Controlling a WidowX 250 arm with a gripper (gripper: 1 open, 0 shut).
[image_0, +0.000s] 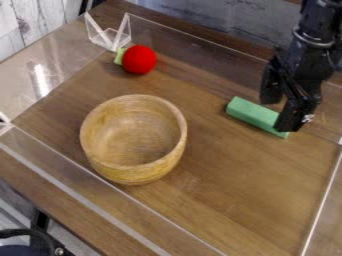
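My black gripper (283, 98) is at the right, low over a pale green block (251, 114), covering its right end from view. Whether its fingers are open or closed on the block is unclear. A red ball (139, 59) with a green stem end sits at the upper left beside a clear plastic corner piece. A tan round bowl (134, 170) stands at the lower left of the wooden table.
The table's raised back edge runs along the top, and a pale edge lies along the left. The middle and lower right of the table are clear.
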